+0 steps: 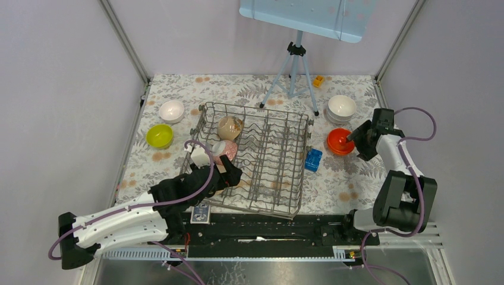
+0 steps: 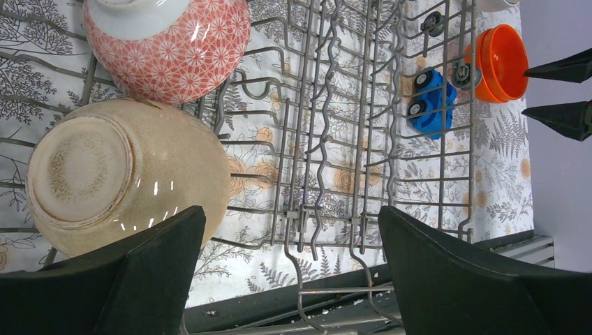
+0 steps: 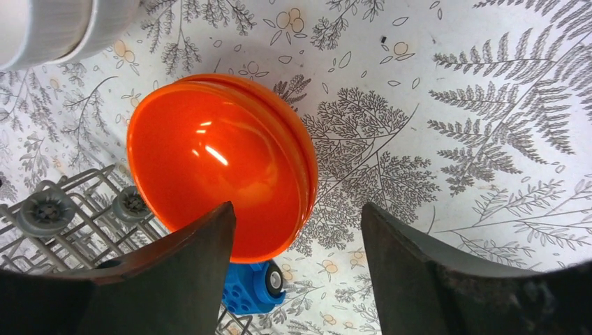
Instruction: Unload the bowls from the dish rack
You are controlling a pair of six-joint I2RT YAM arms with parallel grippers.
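Note:
The dish rack (image 1: 273, 178) holds a tan bowl (image 2: 167, 160) and a pink patterned bowl (image 2: 167, 59) on their sides, plus another tan bowl (image 1: 229, 126) farther back. My left gripper is open over the rack's left part, beside the nearer tan bowl. Two nested orange bowls (image 3: 202, 153) stand on the patterned tabletop right of the rack. My right gripper is open just above their right rim, with nothing held between its fingers.
Stacked white bowls (image 1: 342, 105) stand behind the orange ones. A blue toy (image 1: 313, 159) lies against the rack's right side. Green (image 1: 159, 136) and white (image 1: 171, 110) bowls stand at the left. A tripod (image 1: 295, 77) is at the back.

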